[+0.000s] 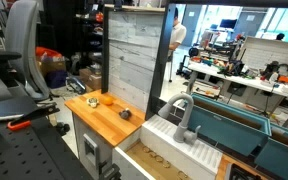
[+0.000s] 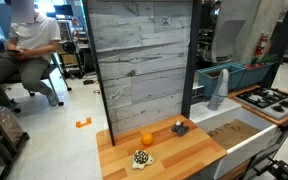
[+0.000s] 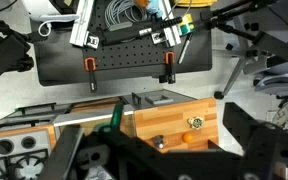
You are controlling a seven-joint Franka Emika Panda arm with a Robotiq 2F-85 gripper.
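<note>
My gripper shows as dark shapes at the lower edge of the wrist view, its fingers apart and nothing visible between them. On the wooden counter (image 2: pixel 174 152) rests an orange round item (image 2: pixel 147 138). A small dark item (image 2: pixel 180 128) lies to its right, and a pale patterned item (image 2: pixel 141 158) sits nearer the front edge. From above, the wrist view shows the orange item (image 3: pixel 195 122) and the dark one (image 3: pixel 158 141). An open drawer (image 1: pixel 156 163) with a wooden bottom stands in front of the sink area. In the exterior views the gripper is not clearly visible.
A grey tap (image 1: pixel 187 115) rises behind the drawer. Beyond it runs a teal shelf (image 1: pixel 224 128). The stove (image 2: pixel 269 97) lies to the right. A white plank panel (image 2: pixel 154 70) with dark posts backs the counter. The black base table (image 3: pixel 134 65) carries cables and orange-marked clamps.
</note>
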